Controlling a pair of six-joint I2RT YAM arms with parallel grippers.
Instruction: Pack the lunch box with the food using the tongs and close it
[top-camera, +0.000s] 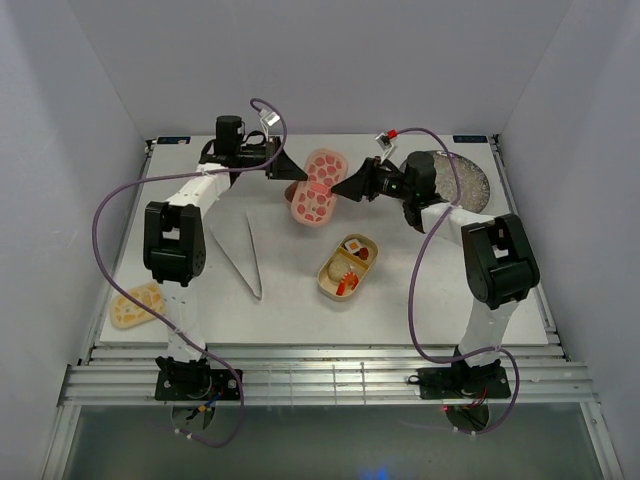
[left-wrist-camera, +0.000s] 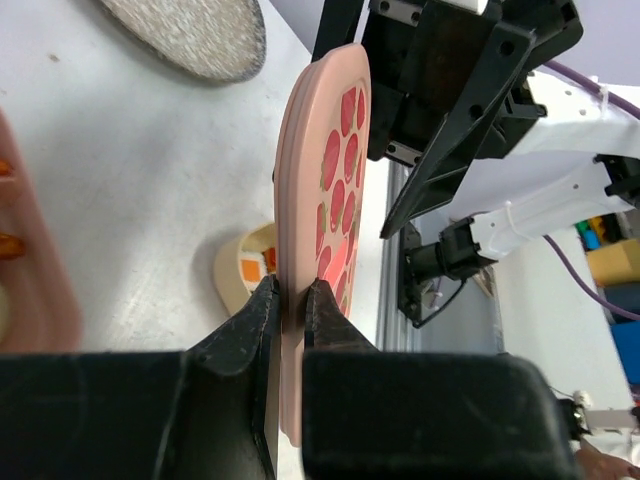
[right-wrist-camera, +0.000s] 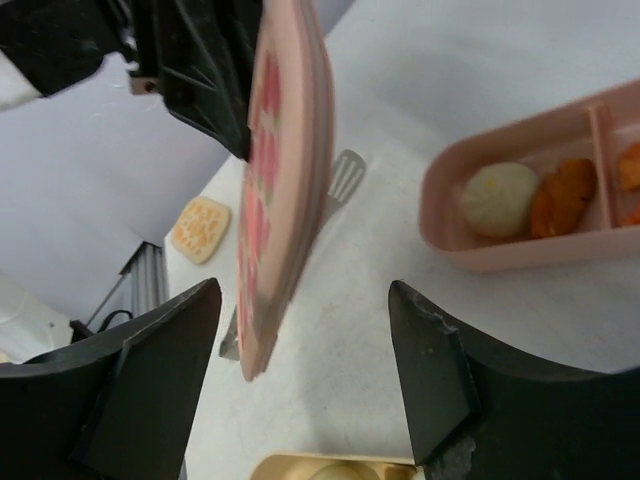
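Observation:
A pink strawberry-patterned lid (top-camera: 313, 204) is held roughly flat, face up, in my left gripper, shut on it, above the pink lunch box (right-wrist-camera: 480, 250) with food inside, which is mostly hidden from above. My right gripper is part open around the lid's far end, its fingers apart; whether it touches the lid is unclear. An open cream lunch box (top-camera: 348, 266) with food lies below them in the top view.
A speckled round plate (top-camera: 470, 180) is at the back right. Metal tongs (top-camera: 250, 262) and a yellow lid (top-camera: 137, 304) lie on the left. The front right of the table is clear.

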